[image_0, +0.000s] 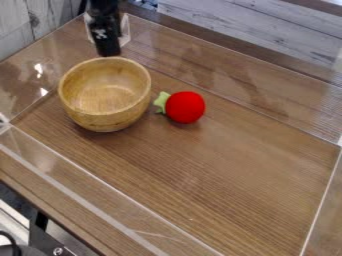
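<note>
My dark gripper (107, 42) hangs at the top left, just beyond the far rim of a wooden bowl (104, 100); it is small and blurred, so its fingers are hard to make out. The bowl looks empty. Right of it lies a red round object (185, 107) with a pale green part (162, 101) on its left side, resembling a tomato or strawberry.
The wooden table (227, 190) is clear across the right and front. A pale wall or panel (34, 35) borders the left and back. Dark cables or parts sit at the lower left corner.
</note>
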